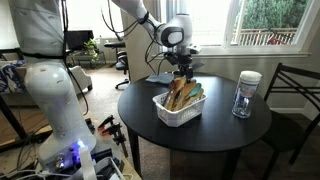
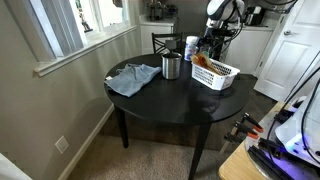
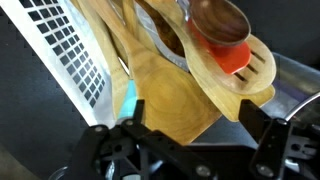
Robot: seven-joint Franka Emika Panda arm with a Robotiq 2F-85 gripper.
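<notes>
A white basket (image 1: 178,113) full of wooden utensils stands on the dark round table. Below my gripper in the wrist view lie a broad wooden spatula (image 3: 165,95), a slotted wooden spoon (image 3: 245,70), a dark wooden ladle (image 3: 220,20) and something red (image 3: 228,55). A light blue utensil (image 3: 129,100) shows at the left. The gripper is open over the broad spatula's end, its two fingers apart. From this angle I cannot tell whether anything is touched.
A white canister (image 1: 246,94) stands on the right of the table. Behind the basket are a metal pot (image 2: 172,66) and a grey-blue cloth (image 2: 133,78). My arm reaches over the table. The table's front left is bare.
</notes>
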